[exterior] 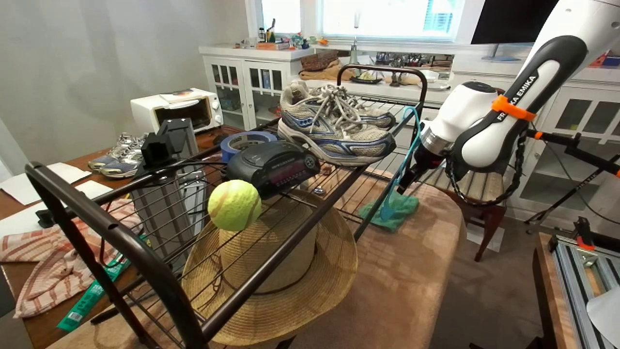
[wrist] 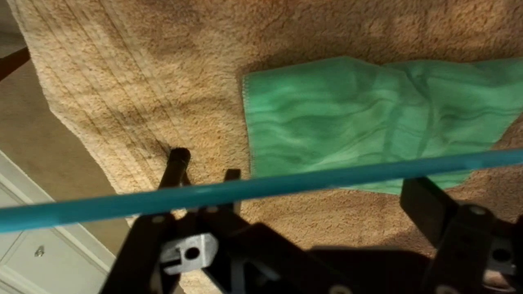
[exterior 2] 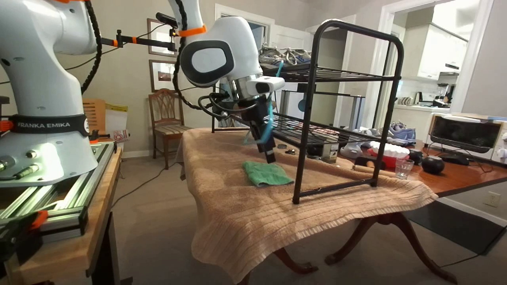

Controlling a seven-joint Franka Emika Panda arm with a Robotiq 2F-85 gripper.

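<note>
My gripper (exterior: 402,187) is tilted down above the towel-covered table, beside the black rack. In the wrist view the gripper is open, its dark fingers (wrist: 425,210) wide apart with nothing gripped between them. A thin light-blue looped item (exterior: 418,129), perhaps a plastic hanger, hangs around the hand; its straight bar (wrist: 294,183) crosses the wrist view in front of the fingers. Below lies a folded green cloth (wrist: 333,117), flat but wrinkled. In exterior view 2 this green cloth (exterior 2: 266,173) sits just under the fingertips, apart from them.
The black wire rack (exterior 2: 309,109) stands close beside the hand. On it are grey-blue sneakers (exterior: 337,131), a black clock radio (exterior: 270,166), blue tape (exterior: 247,139) and a tennis ball (exterior: 235,204). A straw hat (exterior: 325,256) lies beneath. The tan towel (exterior 2: 228,213) is clear toward the front.
</note>
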